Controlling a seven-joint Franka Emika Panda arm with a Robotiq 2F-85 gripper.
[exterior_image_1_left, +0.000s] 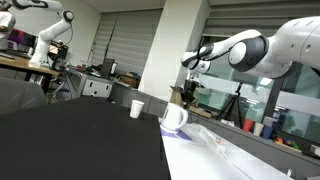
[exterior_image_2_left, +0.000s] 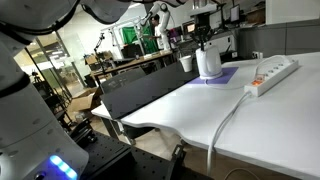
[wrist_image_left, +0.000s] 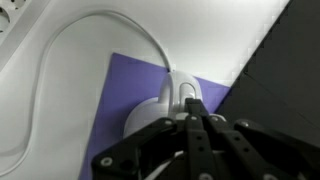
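Observation:
A white jug-like vessel (exterior_image_1_left: 174, 118) stands upright on a purple mat (exterior_image_2_left: 228, 74). My gripper (exterior_image_1_left: 187, 99) points down just above it, on its right side in exterior view 1. In the wrist view the fingers of my gripper are together, over the vessel's white upper part (wrist_image_left: 177, 83); nothing shows clearly between them. Whether the fingertips touch the vessel cannot be told. The gripper body covers much of the vessel from above. To its left in exterior view 1 is a white cup (exterior_image_1_left: 137, 108), upright on the dark surface.
A white power strip (exterior_image_2_left: 272, 76) lies right of the mat in exterior view 2, its cable (exterior_image_2_left: 218, 122) running toward the front edge. The dark surface (exterior_image_2_left: 143, 94) covers the left side. The white tabletop (exterior_image_2_left: 190, 110) in front of the vessel is clear.

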